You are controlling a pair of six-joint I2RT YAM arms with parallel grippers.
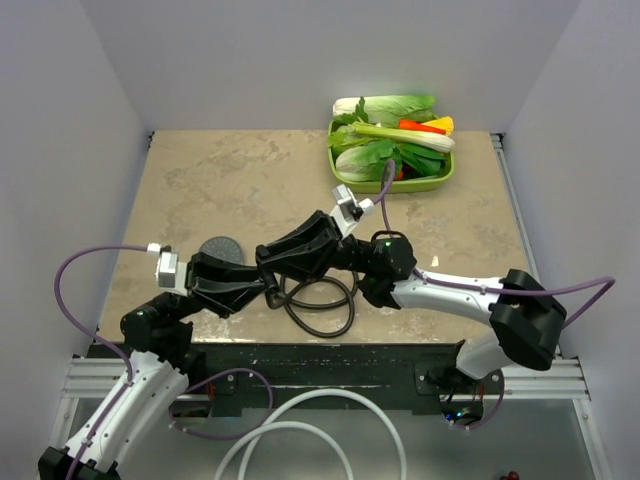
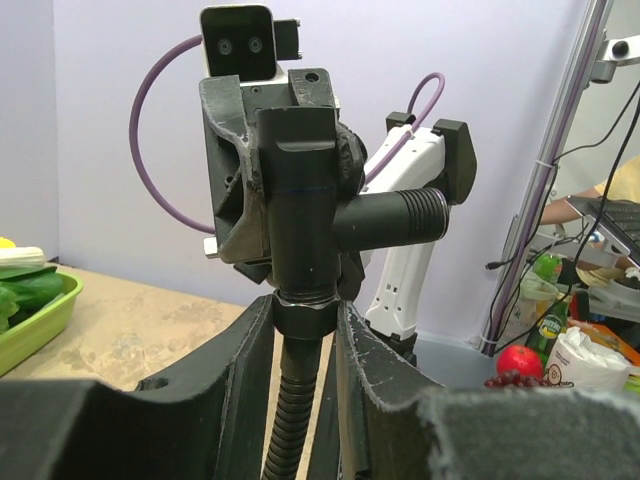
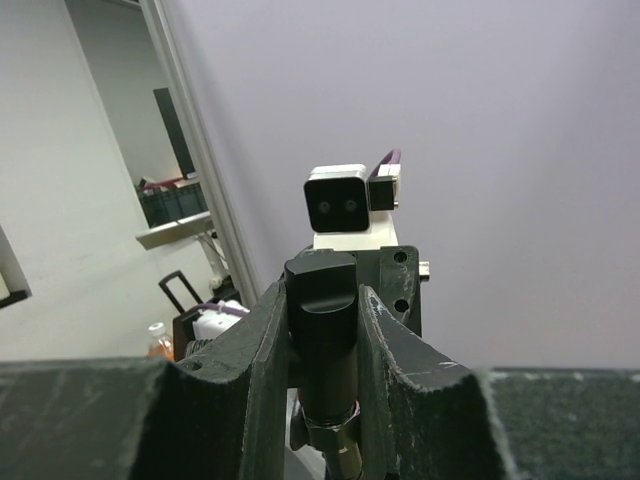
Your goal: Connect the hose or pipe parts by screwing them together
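A black tubular fitting (image 2: 302, 200) with a threaded side branch (image 2: 400, 220) stands upright between the grippers, a ribbed hose (image 2: 292, 420) running down from it. My left gripper (image 1: 260, 285) is shut on the hose's collar under the fitting. My right gripper (image 1: 270, 258) is at the fitting's upper body, its fingers close on either side of it, part open or closing; whether it grips firmly is unclear. The rest of the black hose (image 1: 350, 312) lies coiled on the table below.
A green basket of vegetables (image 1: 390, 186) stands at the back right of the table. A dark round disc (image 1: 221, 245) lies left of centre. The back left of the table (image 1: 220, 170) is clear. White tubing (image 1: 365, 402) loops below the front edge.
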